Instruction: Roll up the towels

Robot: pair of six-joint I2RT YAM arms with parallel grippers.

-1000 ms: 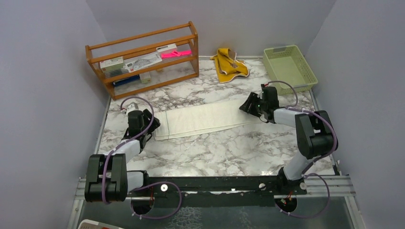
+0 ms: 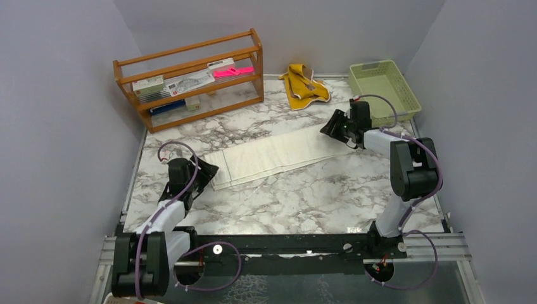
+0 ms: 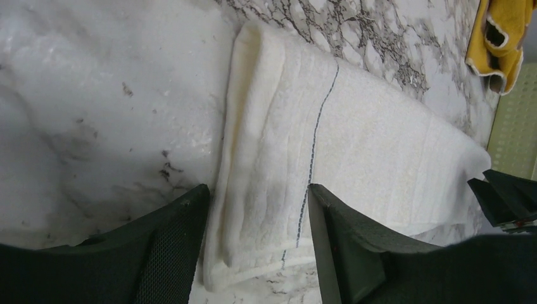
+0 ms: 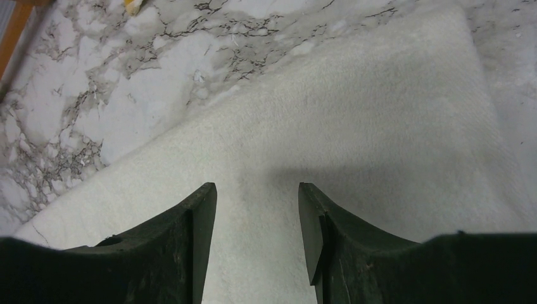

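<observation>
A white towel (image 2: 278, 152), folded lengthwise into a long strip, lies slantwise across the marble table. Its left end, with a dark stitched line, fills the middle of the left wrist view, where the folded towel (image 3: 373, 145) shows its layers. Over that end my left gripper (image 2: 209, 172) is open, its fingertips (image 3: 320, 196) apart with the towel's end edge beneath them. At the opposite end my right gripper (image 2: 332, 125) hangs over the cloth. Its fingers (image 4: 201, 202) stand apart, and only the flat towel (image 4: 354, 120) shows between and below them.
A yellow cloth (image 2: 304, 88) lies crumpled at the back. Beside it, at the back right, is a green basket (image 2: 386, 88). A wooden rack (image 2: 190, 79) holding boxes stands at the back left. Bare marble (image 2: 285, 206) stretches in front of the towel.
The left gripper has moved toward the front of the table. The right gripper has shifted slightly toward the back. The towel's right end sits a little farther back than a second ago.
</observation>
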